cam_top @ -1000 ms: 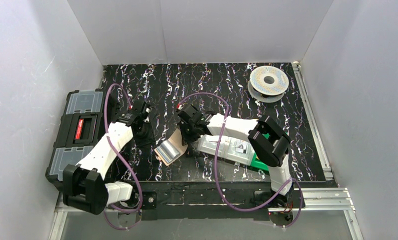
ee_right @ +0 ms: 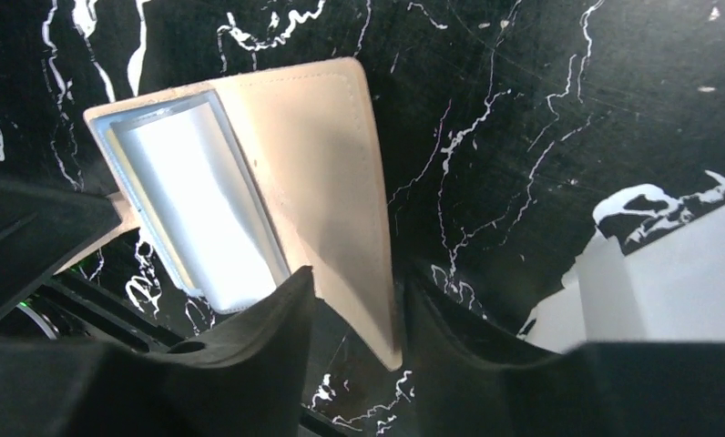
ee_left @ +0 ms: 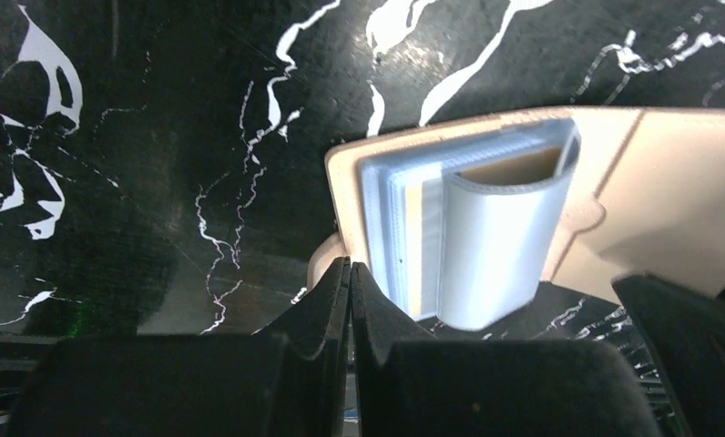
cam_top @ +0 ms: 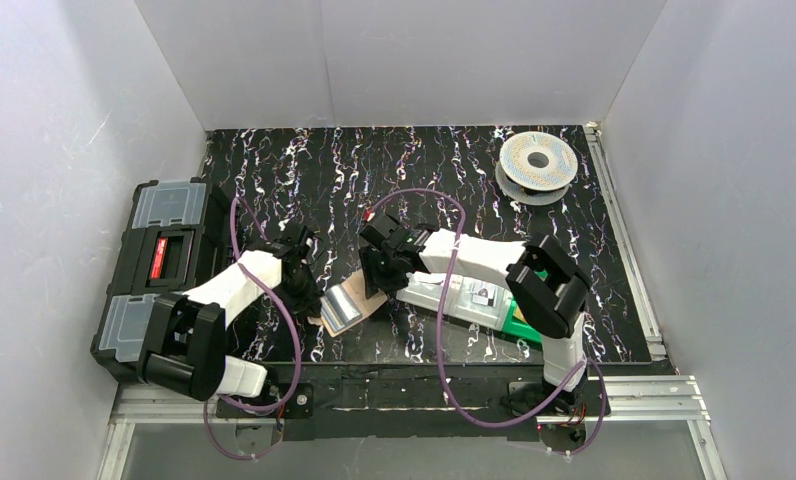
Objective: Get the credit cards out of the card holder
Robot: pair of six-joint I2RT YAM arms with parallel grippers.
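Observation:
A tan card holder [cam_top: 366, 298] lies opened out on the black marbled table. Its clear plastic sleeves [ee_left: 500, 246] are toward the left side, and the bare cover flap [ee_right: 313, 155] is on the right. At the sleeve end, my left gripper is shut, its tips over the holder's edge beside a small tan tab [ee_left: 325, 255]. Nothing shows between those tips. My right gripper has its fingers apart, with the flap's lower corner reaching between them. Whether the flap touches either finger, I cannot tell.
A black toolbox [cam_top: 164, 262] stands at the left edge. White trays [cam_top: 477, 302] with a green one [cam_top: 519, 328] lie under the right arm. A reel [cam_top: 537, 163] sits at the back right. The back middle of the table is clear.
My left gripper has come down and rightward to the sleeve end of the holder. The holder has shifted slightly right. My right gripper has moved only a little.

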